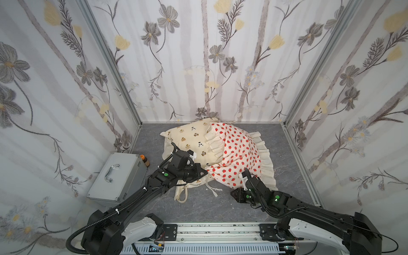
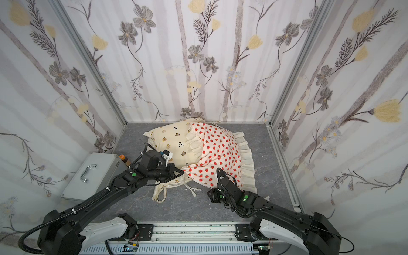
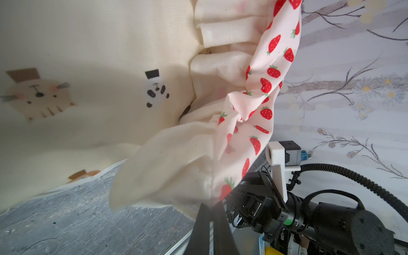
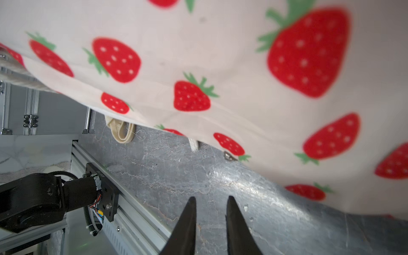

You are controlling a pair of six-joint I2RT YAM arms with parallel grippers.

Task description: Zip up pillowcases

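Note:
A pillow in a white case with red strawberries (image 1: 233, 148) and cream ruffles lies on the grey floor. My left gripper is shut on the case's near-left corner, drawing the cloth into a taut fold. In the right wrist view the strawberry cloth's (image 4: 191, 72) lower edge runs above my right gripper. That gripper's fingers stand part open with bare floor between them. A small metal piece, seemingly a zip pull (image 4: 230, 156), sits at the cloth's edge, beyond the fingertips and not between them. The zip's teeth cannot be made out.
A cream pillow with animal prints (image 1: 189, 136) lies under and left of the strawberry one. Its strap (image 1: 182, 196) and a tasselled cord (image 1: 215, 193) trail in front. A grey metal case (image 1: 114, 176) and an orange-capped bottle (image 1: 145, 160) stand left. Floor is otherwise clear in front.

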